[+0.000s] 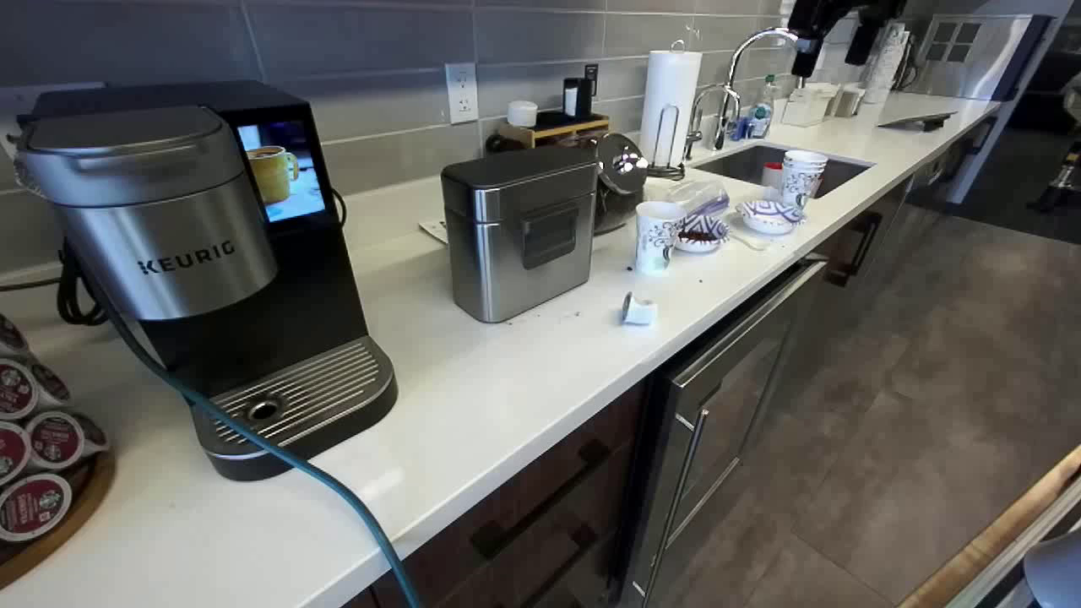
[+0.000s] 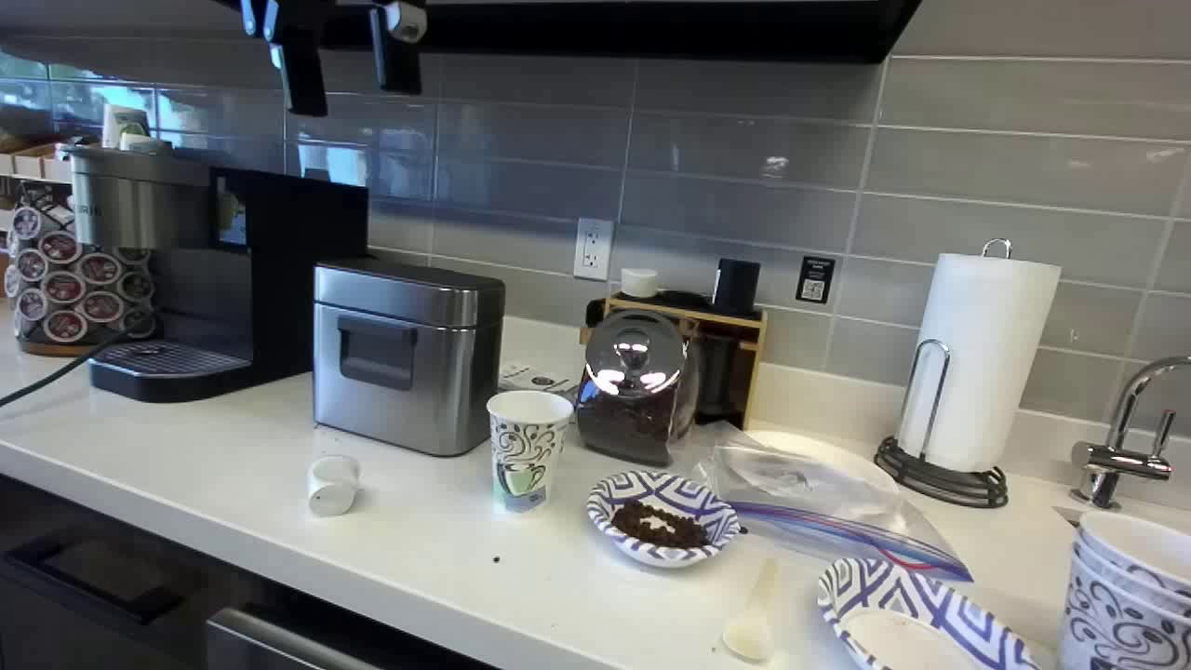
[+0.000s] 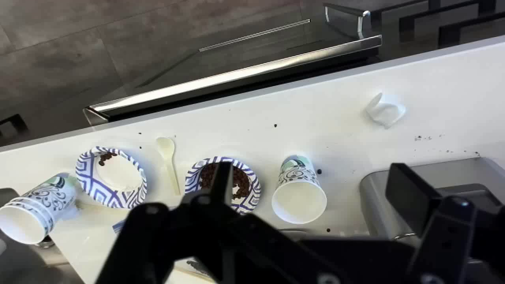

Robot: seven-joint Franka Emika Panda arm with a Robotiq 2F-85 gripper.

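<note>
High above the counter, my gripper (image 2: pixel 351 91) stands open with nothing between its fingers; it also hangs at the top edge of exterior view 1. Widely spread fingers (image 3: pixel 410 189) show in the wrist view, with a patterned paper cup (image 3: pixel 299 191) on the counter below, between them in sight. That cup is upright and looks empty from above. Beside it a blue-and-white paper bowl (image 2: pixel 663 520) holds dark coffee beans. A second such bowl (image 3: pixel 111 178) has only a few beans. Between the bowls lies a pale plastic spoon (image 3: pixel 168 163).
A steel box (image 2: pixel 408 355), a Keurig machine (image 1: pixel 192 263) and a glass jar (image 2: pixel 634 391) stand along the wall. A small white cup (image 2: pixel 334 486) lies near the counter's front edge. Stacked cups (image 1: pixel 803 181) stand by the sink. A plastic bag (image 2: pixel 826 502) lies behind the bowls.
</note>
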